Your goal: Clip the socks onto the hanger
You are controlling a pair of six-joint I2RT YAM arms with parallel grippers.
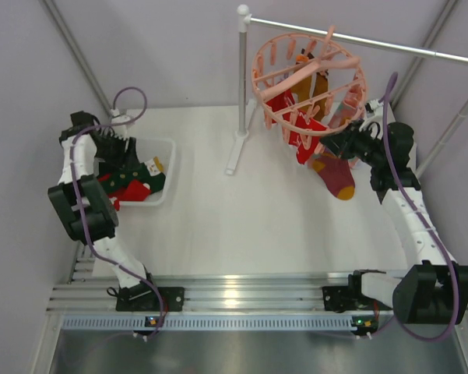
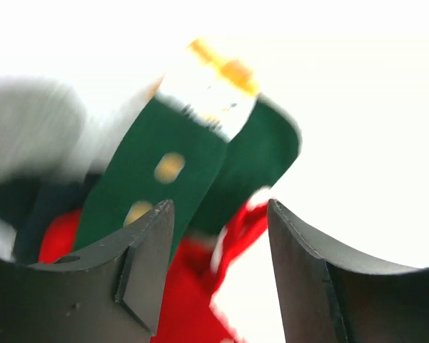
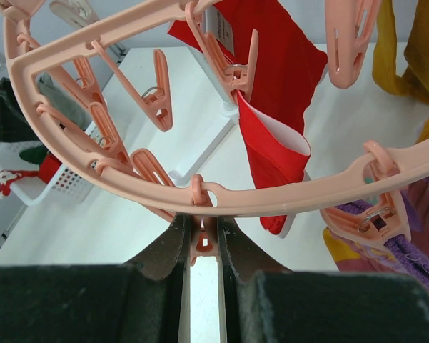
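The pink round hanger (image 1: pixel 308 82) hangs from the rail, with red, mustard and maroon socks (image 1: pixel 333 175) on it. My right gripper is shut on a pink clip under the hanger's ring; a red sock (image 3: pixel 275 153) hangs just behind. My left gripper is open over the white bin (image 1: pixel 163 193) at the left, above green socks (image 2: pixel 139 168) and red ones (image 2: pixel 189 307), blurred in the left wrist view.
The white stand post (image 1: pixel 242 78) and its foot stand at the back middle. The middle of the white table (image 1: pixel 210 222) is clear. A second rail support runs along the right.
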